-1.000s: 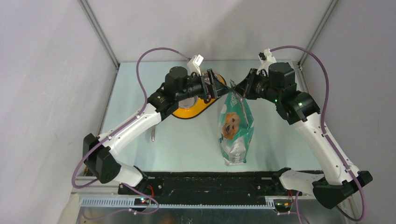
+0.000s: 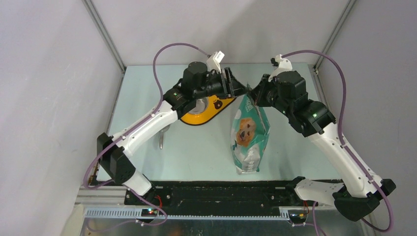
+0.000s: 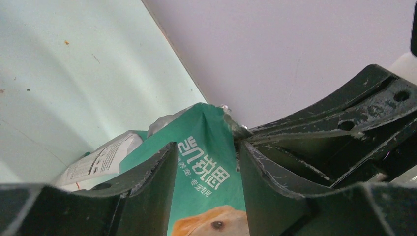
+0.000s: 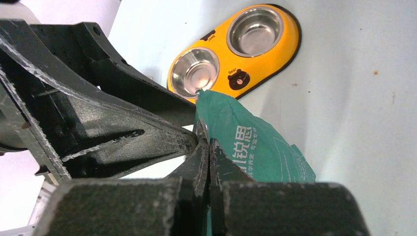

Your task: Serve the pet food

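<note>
The teal pet food bag (image 2: 248, 142) with a puppy picture stands upright between my grippers, its top crimped. My right gripper is shut at the bag's top edge, pinching it. My left gripper is parted around the top of the bag (image 3: 187, 191), its fingertips apart on either side of the printed front, close to the other gripper. A yellow double bowl (image 4: 246, 73) with two steel bowls, which look empty, lies behind the bag, partly hidden by the left arm in the top view.
A metal spoon (image 2: 161, 140) lies on the table left of the bowl. The front left of the table (image 2: 192, 157) and the right side are clear. Walls enclose the table at the back and sides.
My left arm has moved slightly up and right toward the bag top. The right arm and the bag top have shifted slightly right.
</note>
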